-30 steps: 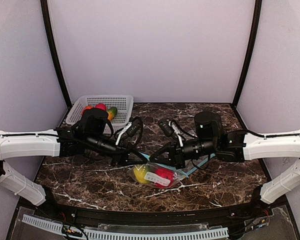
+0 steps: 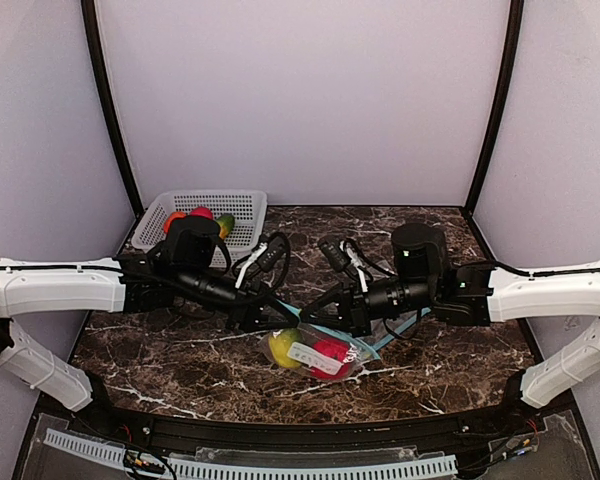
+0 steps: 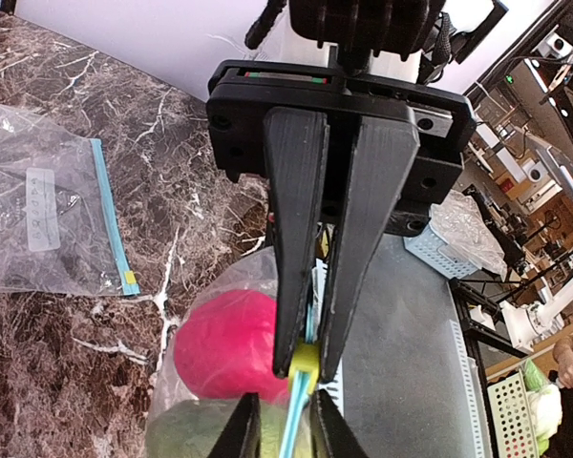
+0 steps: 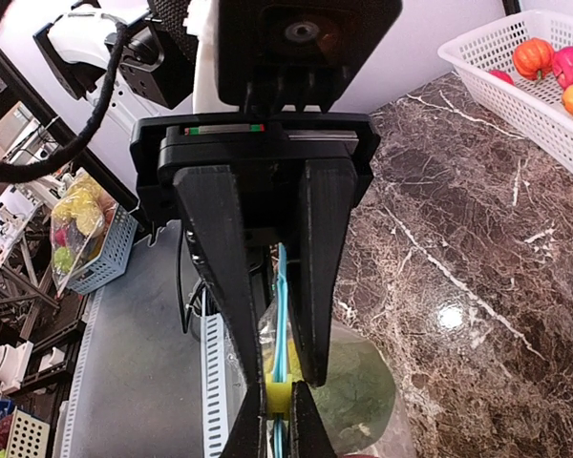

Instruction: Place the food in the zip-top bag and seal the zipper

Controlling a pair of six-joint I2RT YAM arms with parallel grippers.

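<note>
A zip bag (image 2: 320,355) holding red food (image 3: 224,343) and yellow-green food (image 2: 285,350) sits at the front centre of the table, both grippers at its blue zipper. In the left wrist view my left gripper has its fingers close around the zipper by the yellow slider (image 3: 306,363); whether they grip it is unclear. My right gripper is shut on the zipper (image 4: 281,305) near a yellow tab, as the right wrist view shows.
A white basket (image 2: 242,215) of toy fruit and vegetables stands at the back left. An empty bag lies to the right, partly under the right arm. The rear middle of the table (image 2: 320,240) is clear.
Both grippers and the bag have shifted very slightly; otherwise the top view looks much the same.
</note>
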